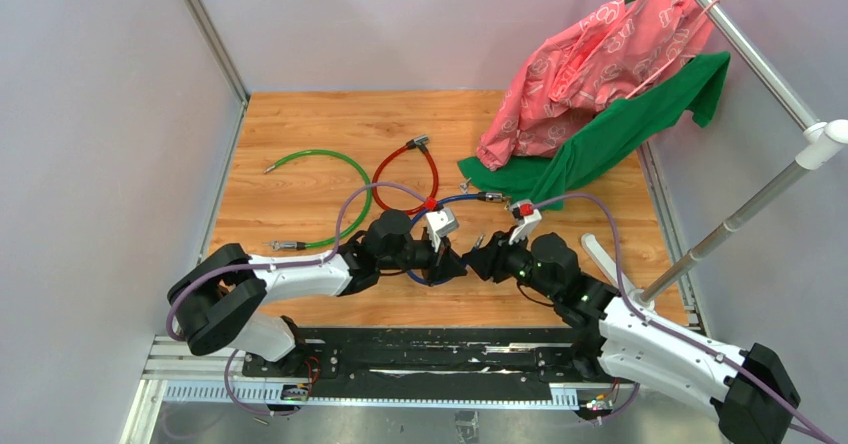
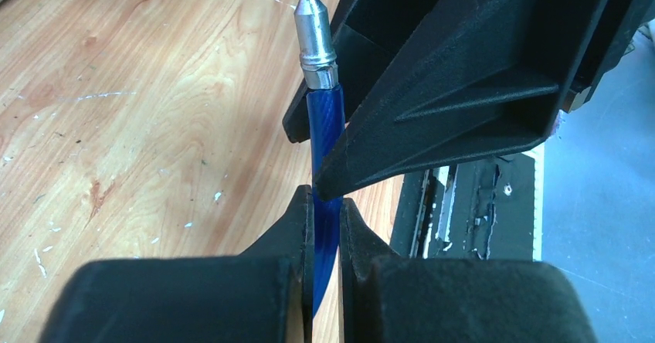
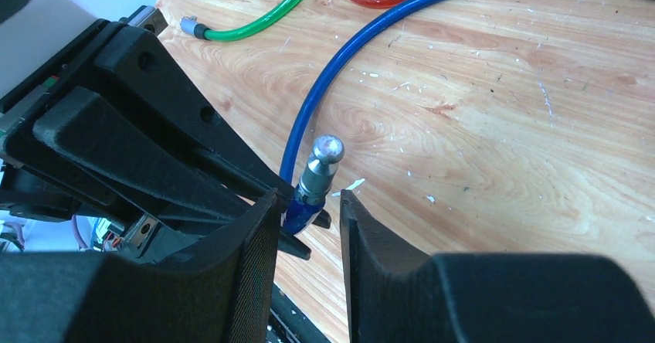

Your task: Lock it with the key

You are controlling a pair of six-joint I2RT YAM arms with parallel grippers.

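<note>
A blue cable lock [image 3: 417, 1] has its silver end pin [image 2: 315, 38] pointing up from my left gripper, which is shut on the blue cable just below it. My right gripper is part open around that same end, its black fingers [image 2: 432, 111] reaching beside the cable in the left wrist view. Whether it touches the cable is unclear. The other end of the blue lock [image 1: 492, 197] lies near the green cloth. I cannot make out the key clearly.
A green cable lock [image 1: 350, 159] and a red cable lock [image 1: 433, 169] lie on the wooden table [image 1: 280, 124]. Pink fabric [image 1: 590, 64] and green cloth [image 1: 640, 114] hang at the back right, beside a metal pole [image 1: 740, 214].
</note>
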